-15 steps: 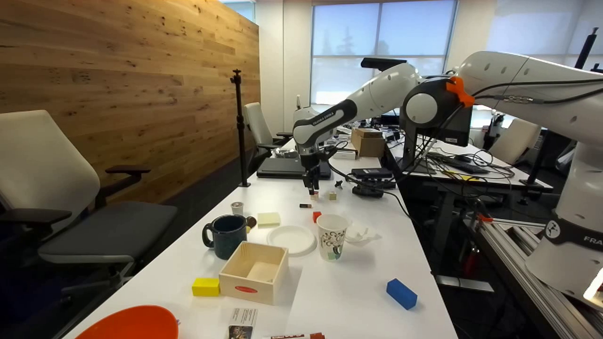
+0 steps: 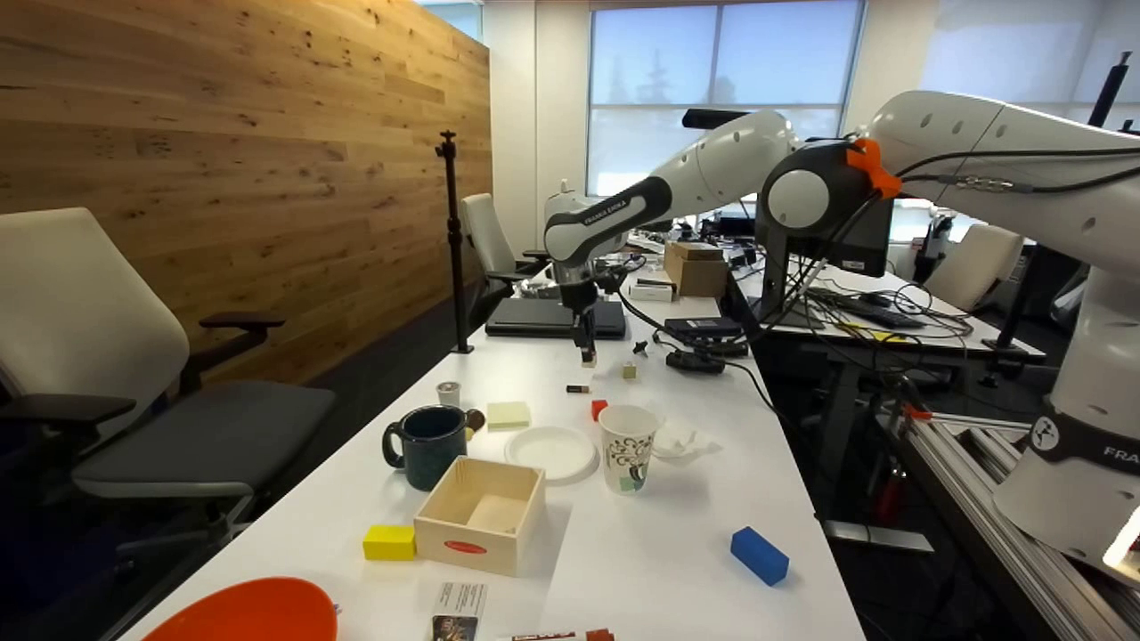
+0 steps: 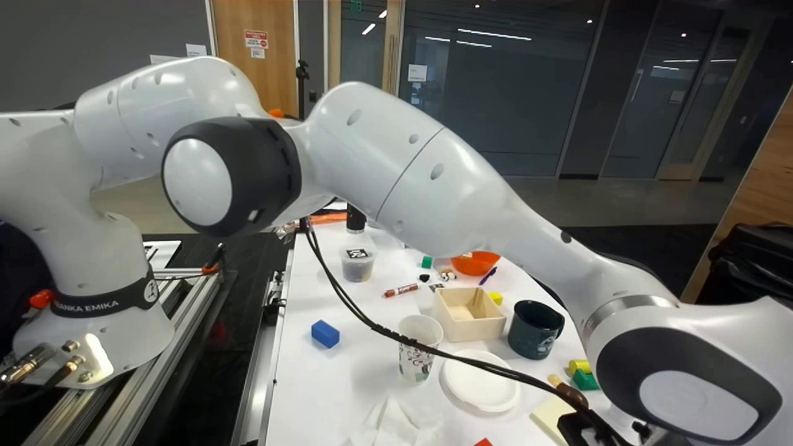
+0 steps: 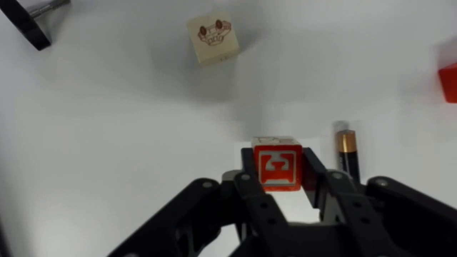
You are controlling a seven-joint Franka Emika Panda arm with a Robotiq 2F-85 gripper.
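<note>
In the wrist view my gripper is shut on a small cube [image 4: 285,165], whose near face is red with a pale letter-like mark. The cube's top is whitish with a faint drawing. Exterior view 1 has the gripper [image 2: 587,358] over the far part of the white table, pointing down, the cube barely visible at its tips. A second cube [image 4: 212,38], cream with a brown car drawing, lies on the table apart from the gripper. In exterior view 2 the arm's wrist hides the gripper.
A battery [image 4: 347,154] and a red block [image 2: 598,408] lie nearby. Toward the front stand a paper cup [image 2: 628,449], a white plate [image 2: 551,453], a dark mug [image 2: 430,447] and a wooden box [image 2: 481,513]. A blue block [image 2: 760,555] sits on mostly clear table at front right.
My gripper has risen slightly and shifted a little left in exterior view 1, the cube going with it. The other objects there have stayed in place.
</note>
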